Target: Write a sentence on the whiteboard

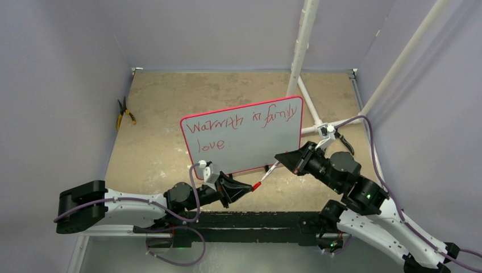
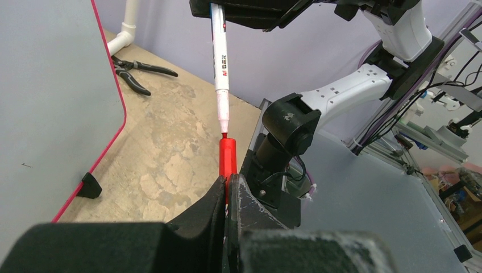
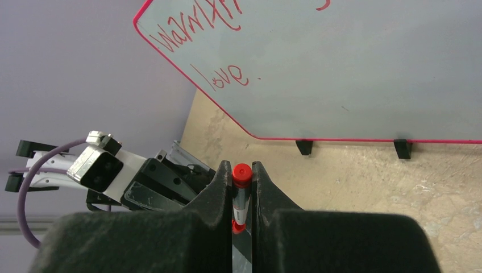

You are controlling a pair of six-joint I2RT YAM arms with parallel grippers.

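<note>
The whiteboard (image 1: 250,145) has a pink-red frame and carries red handwriting, "Warmth in family" with "love." beneath. In front of its lower edge, my right gripper (image 1: 277,157) is shut on the rear end of a white marker, whose red end shows between its fingers in the right wrist view. The marker slants down toward my left gripper (image 1: 250,188), which is shut on the red cap (image 2: 227,156). In the left wrist view the marker's red nib (image 2: 224,135) is right at the cap's mouth, still partly visible.
Black clips (image 3: 304,147) support the board's lower edge. Yellow-handled pliers (image 1: 124,114) lie at the far left, black-handled pliers (image 2: 136,71) on the right beside white pipes (image 1: 318,126). The tabletop left of the board is clear except for the yellow-handled pliers.
</note>
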